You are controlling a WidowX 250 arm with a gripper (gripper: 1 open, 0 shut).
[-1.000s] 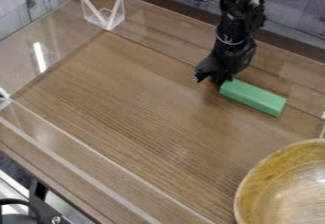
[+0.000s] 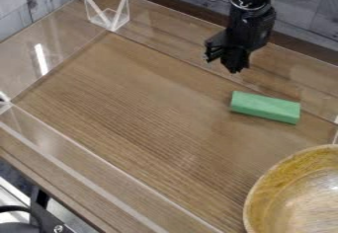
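Observation:
My black gripper (image 2: 230, 57) hangs over the back right of the wooden table, its fingers pointing down and to the left, shut with nothing visible between them. A green block (image 2: 264, 107) lies flat on the wood in front of it and a little to the right, apart from the fingers.
A large pale yellow bowl (image 2: 295, 188) fills the front right corner. A clear plastic V-shaped object (image 2: 110, 13) stands at the back left. The left and middle of the table (image 2: 132, 118) are otherwise clear. A wall runs along the back.
My gripper has moved up and back, away from the green block it was touching or overlapping in view. The block lies in about the same place.

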